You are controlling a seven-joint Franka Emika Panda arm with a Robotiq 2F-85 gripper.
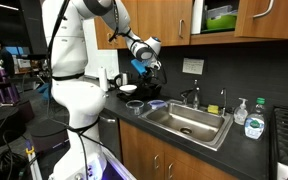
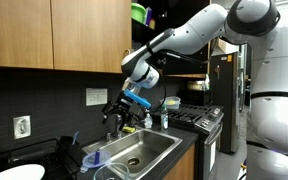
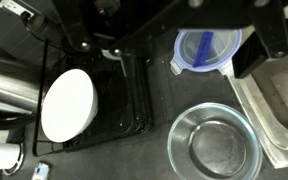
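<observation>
My gripper hangs open above the counter, nothing between its dark fingers. Below it in the wrist view, a white bowl (image 3: 70, 105) rests in the black dish rack (image 3: 134, 100) at left. To the right lies a clear glass bowl (image 3: 214, 143). Above that bowl is a round clear container with a blue item (image 3: 210, 46), partly covered by my finger. In exterior view 1, the glass bowl (image 1: 135, 105) stands near the counter's front edge, left of the sink.
The steel sink (image 1: 189, 122) with its faucet (image 1: 195, 93) takes up the middle counter. Bottles, one a large clear bottle (image 1: 255, 123), stand to its right. A steel kettle (image 3: 12, 85) is beside the rack. Wooden cabinets (image 1: 224, 22) hang overhead.
</observation>
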